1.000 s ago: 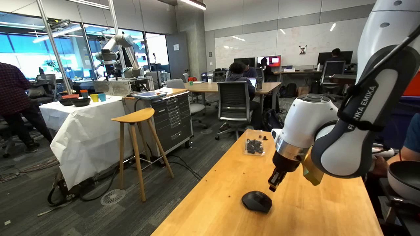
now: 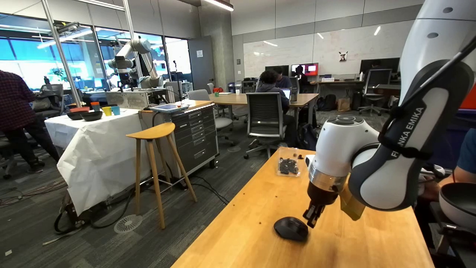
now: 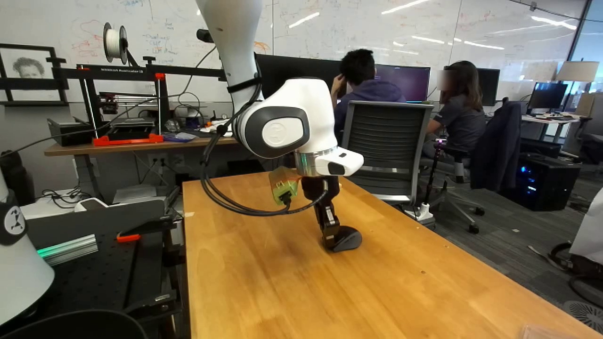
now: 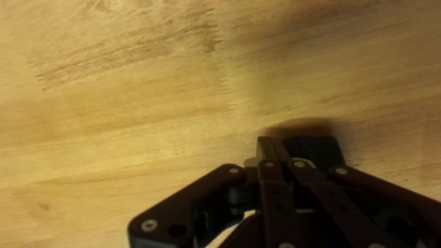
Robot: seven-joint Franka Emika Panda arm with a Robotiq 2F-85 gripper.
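A black computer mouse (image 2: 290, 228) rests on the wooden table (image 2: 250, 232), well in from its edges in exterior view 1. My gripper (image 2: 311, 223) points down at the mouse's side, low over the wood; whether it touches cannot be made out. In exterior view 2 the mouse (image 3: 347, 239) shows partly behind the gripper (image 3: 329, 242). From the wrist, the fingers (image 4: 267, 149) of my gripper are together with nothing visible between them. Just right of them a dark piece of the mouse (image 4: 320, 153) peeks out, the remainder hidden by the gripper.
A clear plastic box with small dark pieces (image 2: 288, 166) stands at the table's far end. Several dark specks dot the wood. Most of the tabletop is bare. A large bowl (image 2: 462, 201) is off the table to the right.
My gripper has come down closer to the table, beside the mouse. Its fingers stay together, and the mouse has not visibly moved.
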